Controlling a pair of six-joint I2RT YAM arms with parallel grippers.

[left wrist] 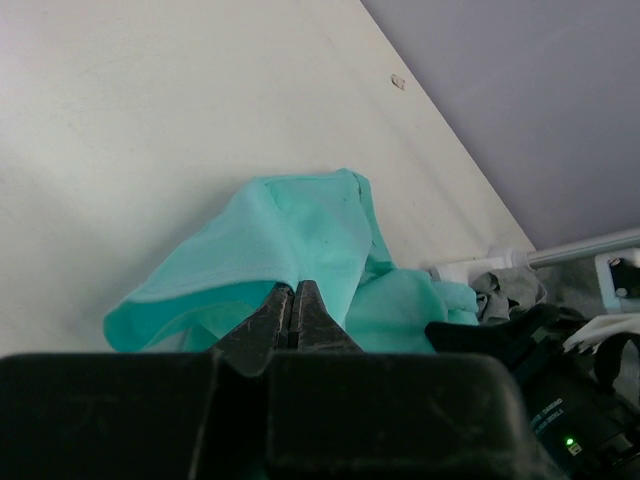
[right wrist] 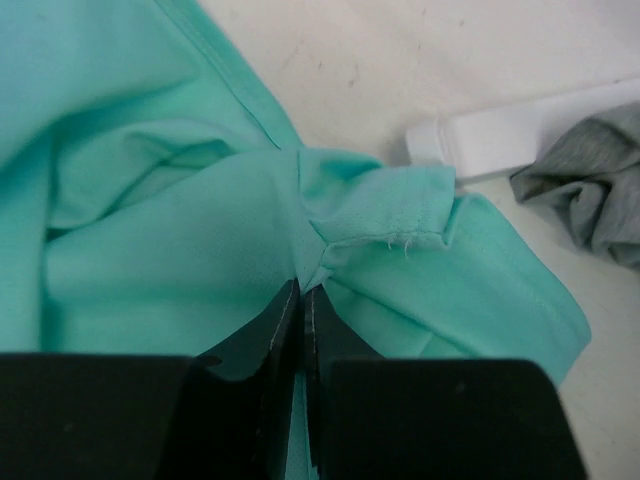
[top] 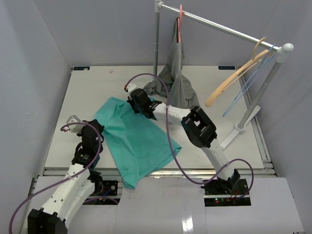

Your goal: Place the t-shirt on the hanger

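A teal t-shirt lies rumpled on the white board. My left gripper is at its upper-left side; in the left wrist view its fingertips are closed together on a raised fold of teal fabric. My right gripper is at the shirt's top edge; in the right wrist view its fingertips are together on a gathered, seamed part of the cloth. Hangers hang at the right of the rail: a wooden one and a blue one.
A metal rack spans the back and right. A grey garment hangs on a pink hanger, its hem bunched on the board behind the shirt. The board's left strip is bare.
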